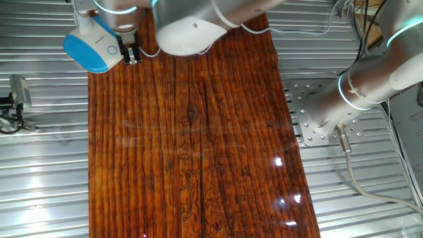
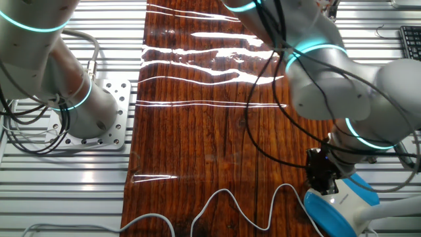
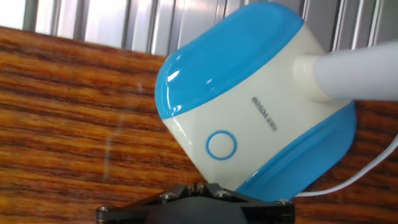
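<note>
A white desk-lamp base with blue sides (image 3: 239, 118) fills the middle of the wrist view. On its top is a round button (image 3: 221, 145) ringed in blue, and a thick white stem (image 3: 357, 74) rises from the far side. My gripper shows at the bottom edge of that view, its fingers together with nothing visible between them, close to the button side of the base. In exterior view 1 the gripper (image 1: 133, 56) hangs just right of the lamp base (image 1: 96, 47). Whether it touches the lamp cannot be told.
The lamp stands at one corner of the brown wooden tabletop (image 1: 192, 145), partly past its edge. A white cord (image 2: 227, 192) trails over the wood. My arm's base (image 1: 324, 109) is mounted beyond the opposite edge. Most of the tabletop is bare.
</note>
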